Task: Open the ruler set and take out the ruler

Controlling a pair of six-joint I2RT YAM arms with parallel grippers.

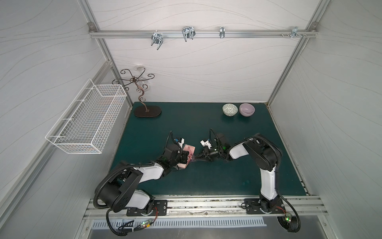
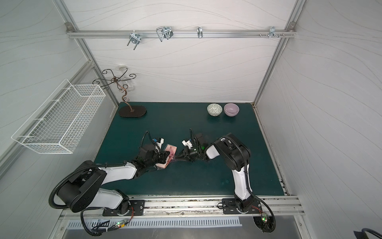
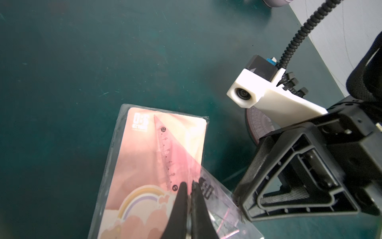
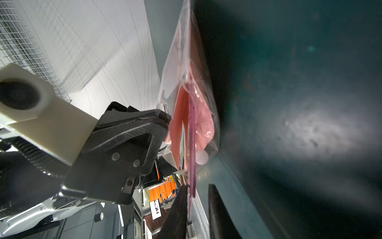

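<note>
The pink ruler set [image 3: 135, 167] is in a clear pouch held above the green mat, a rainbow on its card. A transparent triangle ruler [image 3: 167, 151] shows on it in the left wrist view, sticking out toward my right gripper. My left gripper is shut at the pouch, its tips over the ruler and card. In the right wrist view the pouch's side gapes, and a pink ruler edge [image 4: 192, 159] reaches down between the part-open fingers of my right gripper.
A patterned bowl [image 1: 230, 109] and a lilac bowl [image 1: 246, 109] stand at the back right. A metal stand [image 1: 147, 111] is at the back left, and a wire basket [image 1: 85, 117] hangs on the left wall. The back middle of the mat is clear.
</note>
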